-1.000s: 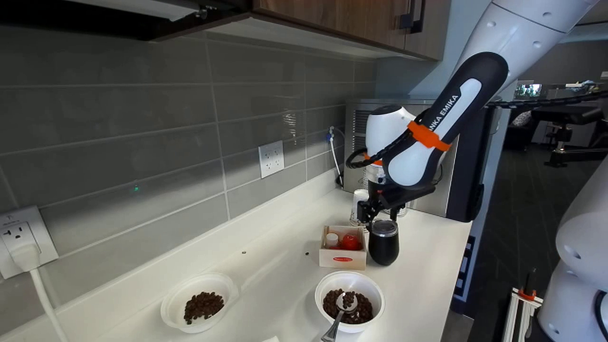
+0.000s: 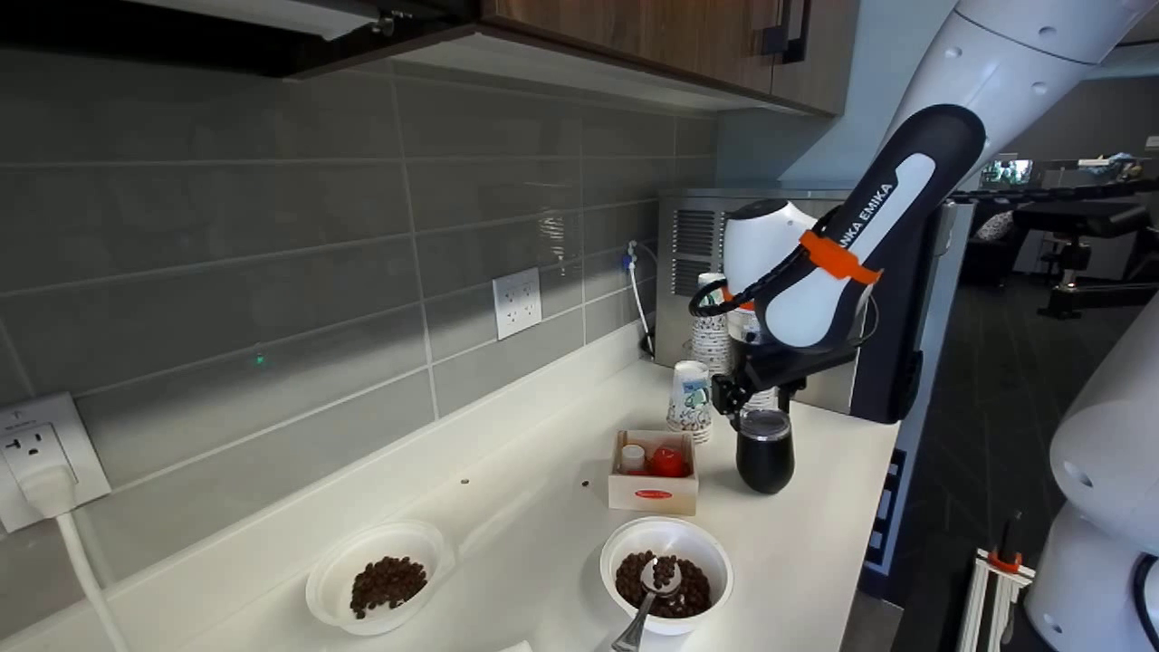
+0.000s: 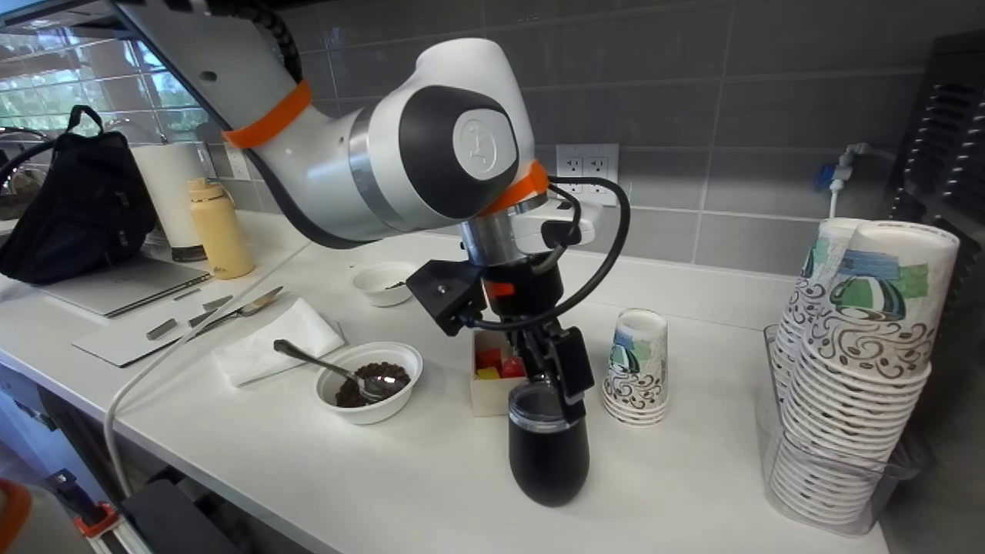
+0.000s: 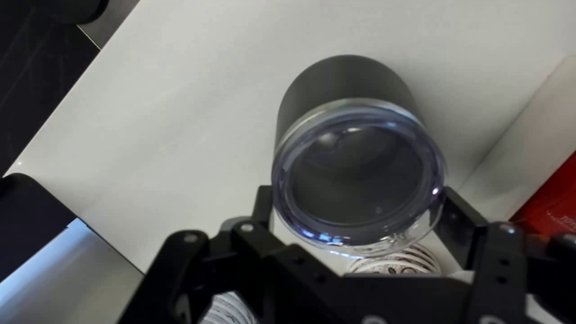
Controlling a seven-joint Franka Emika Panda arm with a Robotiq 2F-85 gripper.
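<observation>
A black tumbler (image 2: 765, 464) with a clear lid appears to stand upright on the white counter, beside a small wooden box. My gripper (image 2: 762, 407) is directly over it, pointing down. In the wrist view the tumbler's lid (image 4: 356, 167) lies between the two open fingers, one at each side, very close to the rim; whether they touch it is hard to tell. From the other side, the near finger (image 3: 572, 368) overlaps the lid of the tumbler (image 3: 549, 462) and hides the far finger.
The wooden box (image 3: 486, 400) holds a red item and other small things. Paper cups (image 3: 635, 369) stand close behind, with taller stacks (image 3: 845, 415) at the right. A bowl of brown pieces with a spoon (image 2: 665, 532) and another bowl (image 2: 326, 587) are nearer. The counter's open edge runs alongside.
The tumbler and my gripper have both shifted right and slightly farther back in exterior view 1. A wider gap now separates the tumbler from the wooden box.
</observation>
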